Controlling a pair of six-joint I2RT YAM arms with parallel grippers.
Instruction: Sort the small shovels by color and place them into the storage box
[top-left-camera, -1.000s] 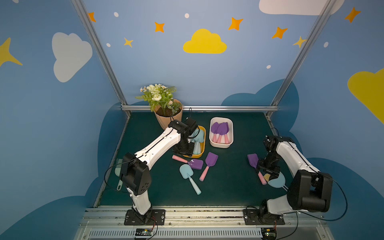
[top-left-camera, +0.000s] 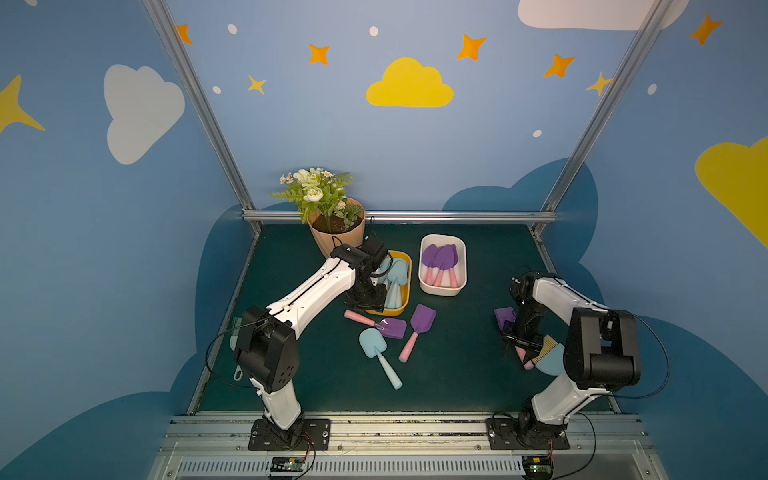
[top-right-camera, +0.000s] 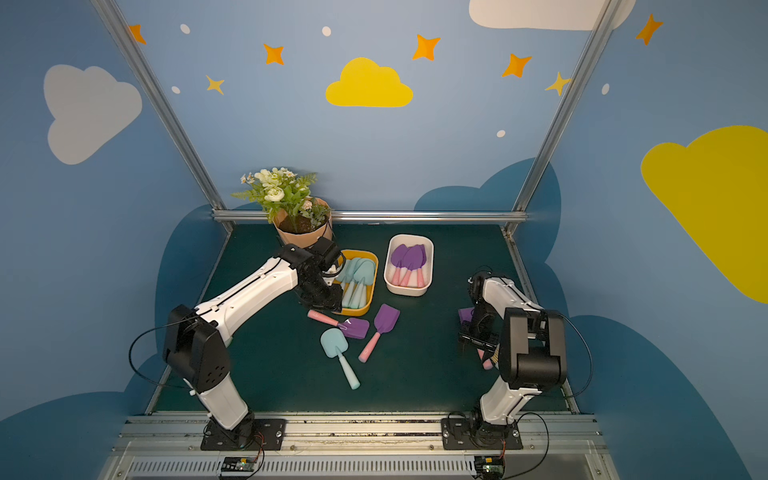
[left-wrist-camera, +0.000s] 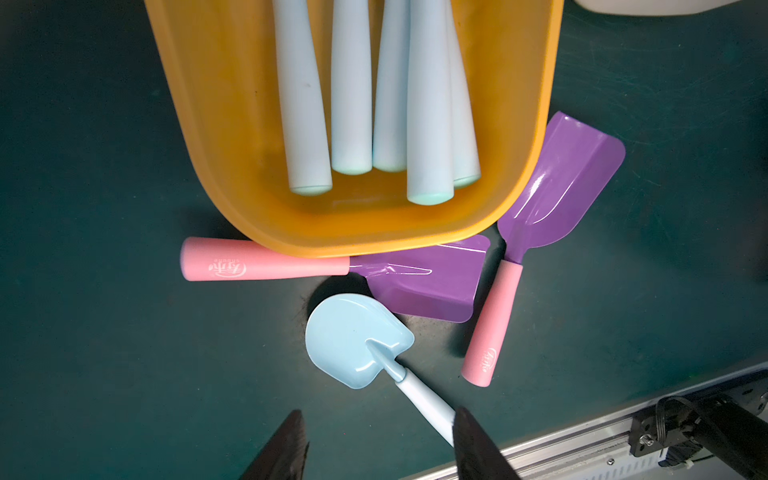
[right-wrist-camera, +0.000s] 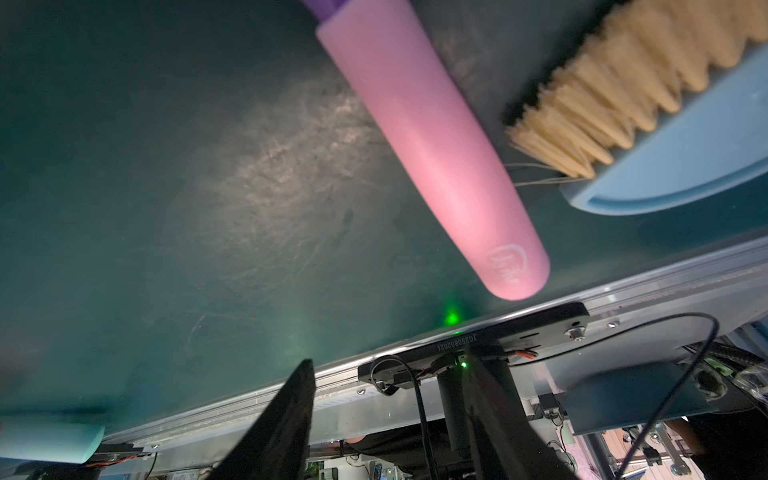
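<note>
In the white box (top-left-camera: 442, 290) lie several purple shovels with pink handles. Several light-blue shovels fill the yellow box (left-wrist-camera: 352, 240). In front of the boxes, a purple shovel (left-wrist-camera: 428, 280) lies crosswise, another purple shovel (top-left-camera: 422, 318) lies slanted, and a light-blue shovel (left-wrist-camera: 352, 340) points toward the front. My left gripper hangs open over the yellow box's near left side, nothing between its fingers. At the right, my right gripper is above a purple shovel with a pink handle (right-wrist-camera: 448, 152); its fingers stand part open, apart from the handle.
Beside the right shovel's handle lies a blue brush with tan bristles (right-wrist-camera: 616, 96). A flower pot (top-left-camera: 336, 232) stands behind the left arm. A pale green tool (top-left-camera: 237, 372) lies at the far left. The table between the white box and right arm is clear.
The right arm has swung left, so its gripper now covers much of the purple shovel there. The left arm has shifted slightly left. The shovels appear unmoved.
</note>
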